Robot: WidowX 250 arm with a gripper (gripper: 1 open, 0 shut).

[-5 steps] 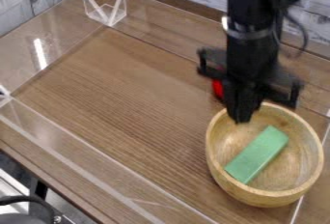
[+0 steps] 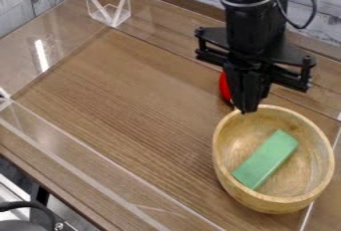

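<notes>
My gripper (image 2: 248, 100) is a dark arm reaching down from the top right, its tip just above the rim of a round light wooden bowl (image 2: 237, 145); it looks shut, with nothing seen between its fingers. A green rectangular block (image 2: 272, 160) lies inside the bowl. A red object (image 2: 226, 86) sits behind the gripper, mostly hidden by it.
The wooden table (image 2: 114, 115) is clear across its middle and left. Clear plastic wire-like stands (image 2: 110, 8) sit at the back left. A dark cable lies at the bottom left corner. The table's raised edge runs along the back.
My gripper has risen from over the bowl toward the back, most of that movement coming earlier in the second. The bowl and green block look much the same.
</notes>
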